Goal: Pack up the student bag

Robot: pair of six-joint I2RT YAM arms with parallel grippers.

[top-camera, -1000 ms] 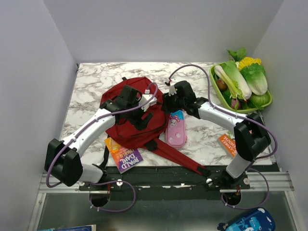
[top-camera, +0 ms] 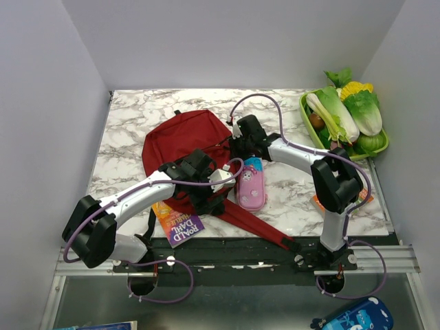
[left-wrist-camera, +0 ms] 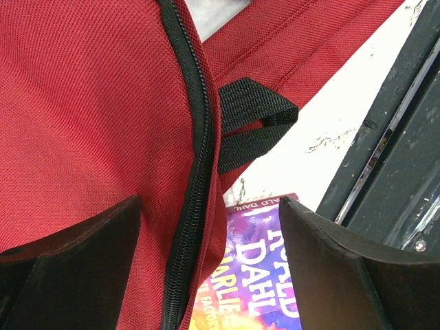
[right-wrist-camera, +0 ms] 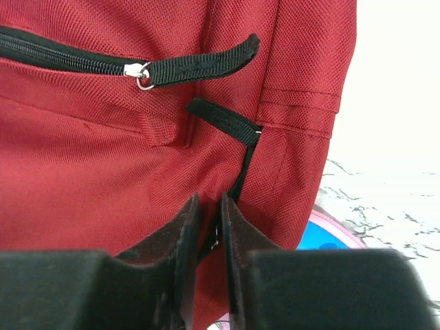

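Observation:
The red student bag [top-camera: 180,130] lies on the marble table, its black zipper edge [left-wrist-camera: 201,148] running between the widely parted fingers of my open left gripper. From above, that left gripper [top-camera: 210,206] is at the bag's front right edge. My right gripper is over the bag's right side, its fingers only narrowly apart, with red cloth showing in the gap; whether cloth is gripped is unclear. Close by is a zipper with a black pull [right-wrist-camera: 203,67]. The purple-and-orange book [top-camera: 180,227] lies in front of the bag, and the pink pencil case [top-camera: 251,189] to its right.
A green basket [top-camera: 377,151] of vegetables stands at the back right. An orange book [top-camera: 368,196] is partly hidden by the right arm. A red strap [top-camera: 258,227] stretches to the table's front edge. Bare marble [top-camera: 292,189] shows right of the pencil case.
My left gripper has moved from over the bag's middle toward its front right edge. The right gripper has shifted slightly left, its elbow drawing inward. The books and pencil case have stayed put.

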